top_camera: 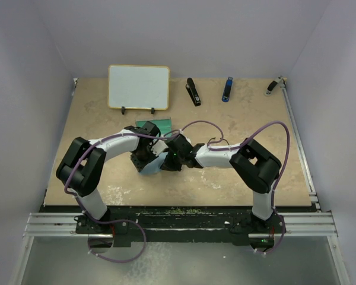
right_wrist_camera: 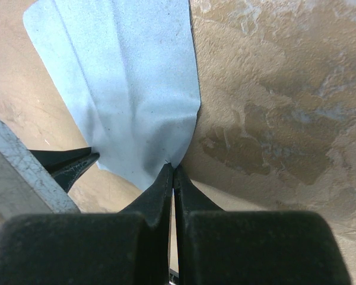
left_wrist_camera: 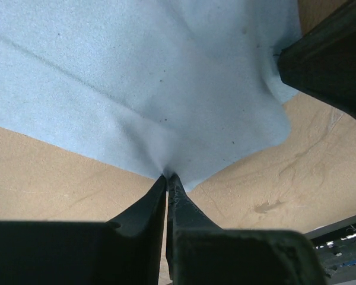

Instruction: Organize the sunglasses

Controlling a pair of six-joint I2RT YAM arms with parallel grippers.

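A light blue cloth (top_camera: 149, 167) lies on the table under both grippers, its creases visible in the left wrist view (left_wrist_camera: 107, 71) and right wrist view (right_wrist_camera: 130, 71). My left gripper is shut on a fold at the cloth's edge. My right gripper is shut at another edge of the same cloth, its tips touching the fabric; whether any is pinched between them is hard to see. No sunglasses can be made out.
A green object (top_camera: 161, 124) lies behind the grippers. A whiteboard (top_camera: 138, 86), black items (top_camera: 193, 92) and a blue item (top_camera: 227, 89) are at the back. The table's right side is clear.
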